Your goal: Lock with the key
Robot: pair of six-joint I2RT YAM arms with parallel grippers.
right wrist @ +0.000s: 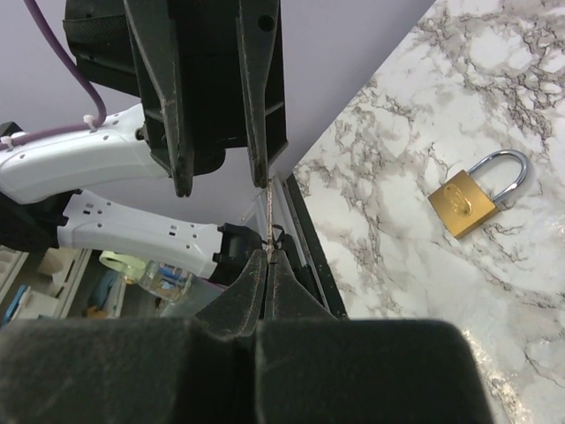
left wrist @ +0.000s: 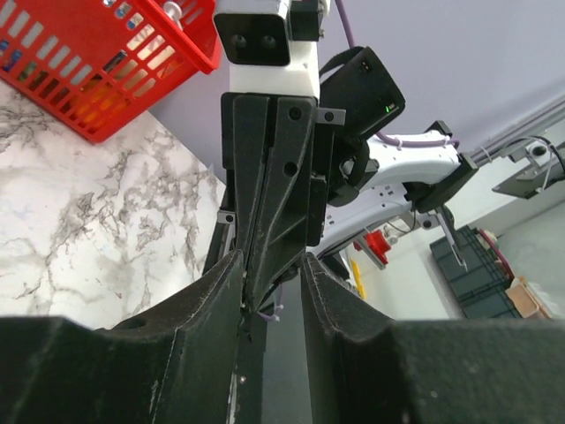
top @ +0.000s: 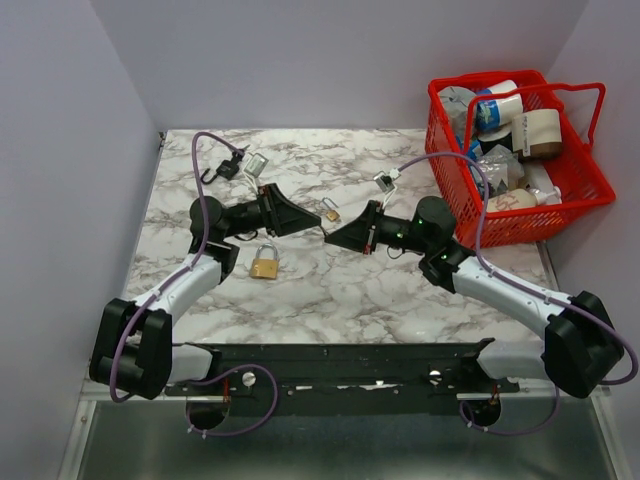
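Two brass padlocks lie on the marble-patterned table: a larger padlock (top: 264, 268) at the left, and a smaller padlock (top: 331, 213) behind the gripper tips. In the right wrist view a brass padlock (right wrist: 463, 205) has its shackle toward the back. A thin key (right wrist: 271, 216) sticks out from my right gripper, whose fingertips are shut on it. My left gripper faces it with its fingers apart, one fingertip right at the key's far end. Whether that finger touches the key, I cannot tell. In the left wrist view the right gripper's dark fingers (left wrist: 274, 203) partly fill the gap.
A red basket (top: 560, 215) full of containers and bags stands at the back right. Some small black things (top: 230, 163) lie at the back left. The table (top: 350, 300) is bare in front of the grippers except for the larger padlock, up to its dark front edge (top: 320, 370).
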